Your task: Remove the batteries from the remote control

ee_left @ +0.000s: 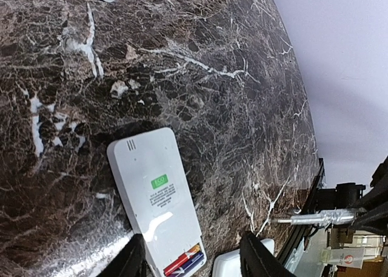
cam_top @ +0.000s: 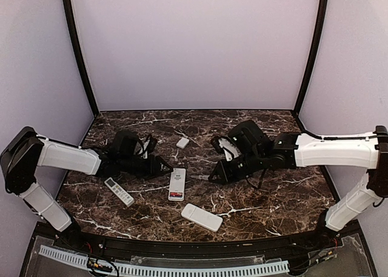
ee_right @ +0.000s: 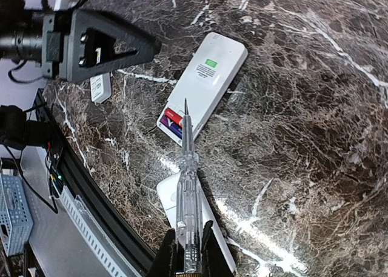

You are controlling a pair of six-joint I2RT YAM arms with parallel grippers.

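Observation:
A white remote (cam_top: 177, 180) lies mid-table, its lower end showing red and purple batteries (ee_right: 172, 122) in the uncovered compartment. My right gripper is shut on a thin clear screwdriver-like tool (ee_right: 189, 204), whose tip points toward the battery end from right of the remote in the top view. My left gripper stands open above and to the left of the remote, its fingertips apart with nothing seen between them.
A white slab (cam_top: 201, 217) lies in front of the remote. A button remote (cam_top: 119, 191) lies at the left, a small white piece (cam_top: 182, 142) behind. The back of the table is clear.

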